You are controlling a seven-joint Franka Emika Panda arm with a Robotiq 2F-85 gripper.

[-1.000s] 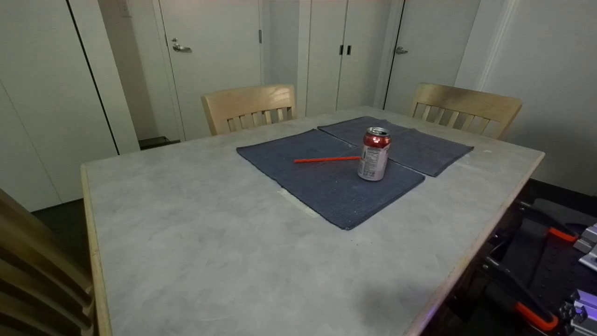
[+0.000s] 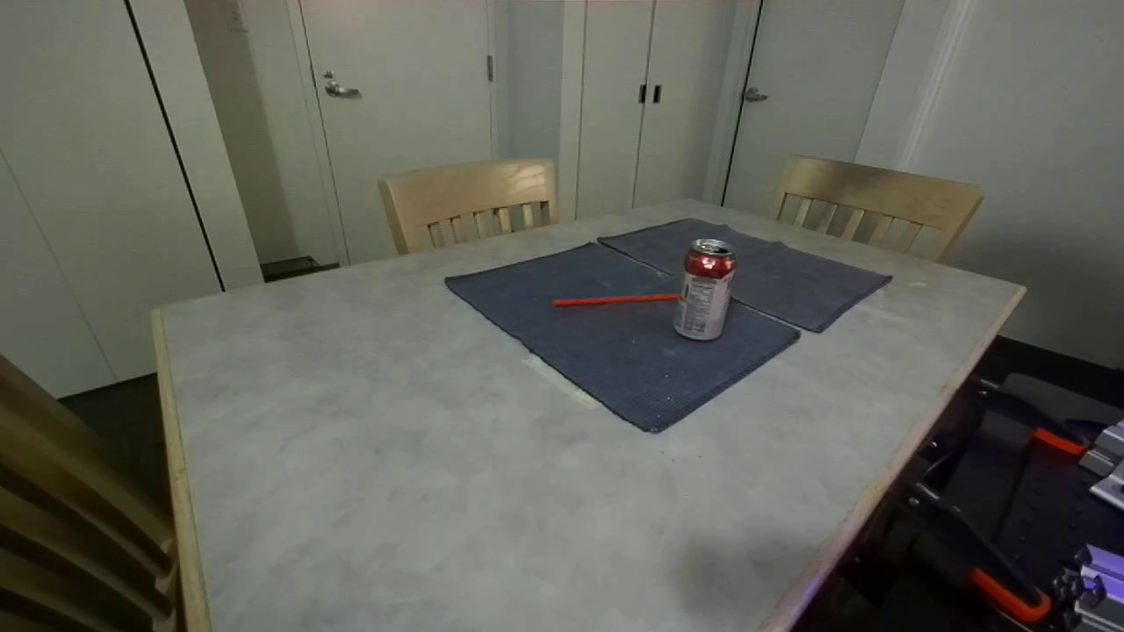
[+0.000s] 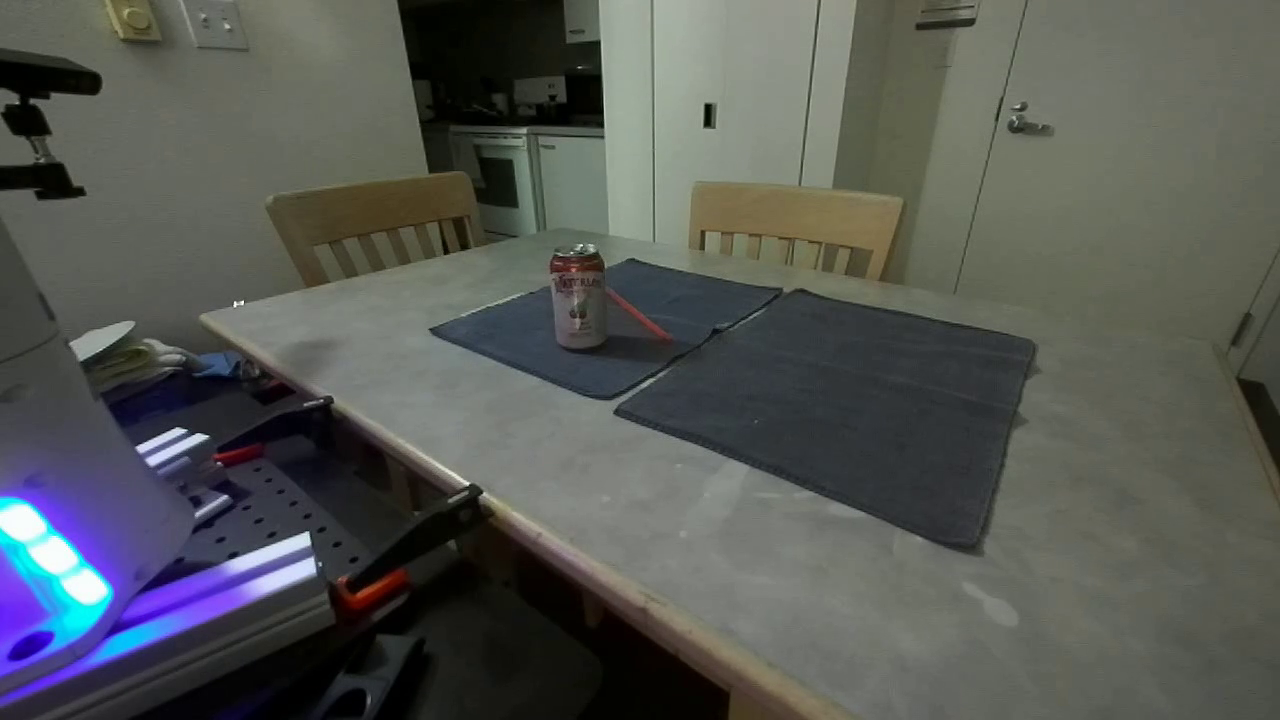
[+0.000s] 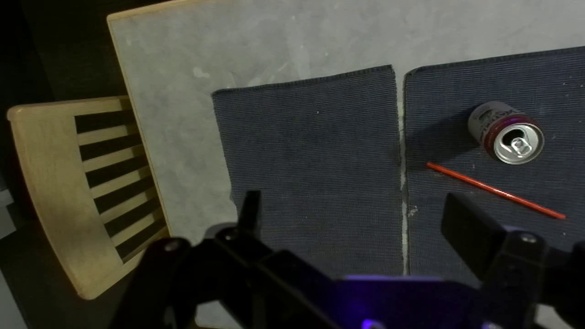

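Note:
An opened red and silver can (image 2: 703, 291) stands upright on one of two dark blue placemats. Beside it a thin red straw (image 4: 496, 190) lies flat on the same mat, apart from the can in the wrist view. The can's top (image 4: 517, 143) has its tab and drinking hole showing. My gripper is seen only in the wrist view, high above the table, its dark fingers wide apart with nothing between them. Below that gap are the bare placemat (image 4: 318, 148) and the strip between the mats. The exterior views do not show the gripper.
Wooden chairs stand at the table's edges, one of them a chair (image 4: 60, 192) in the wrist view. Black clamps with orange grips (image 3: 372, 590) are at the robot's side. Much of the grey table (image 2: 421, 442) is bare.

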